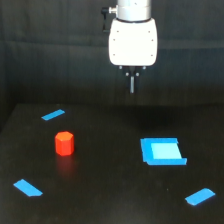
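Observation:
A red hexagonal block (64, 143) stands on the dark table toward the left. To the right lies a pale square (164, 151) edged with blue tape. High above the table, at the top centre, hangs my white arm with the gripper (132, 78) below it; its thin fingers are small and dark, so whether they are open or shut is unclear.
Blue tape strips (27, 188) mark the table at front left, front right and back left. The middle of the table (115, 180) is clear. A dark curtain hangs behind.

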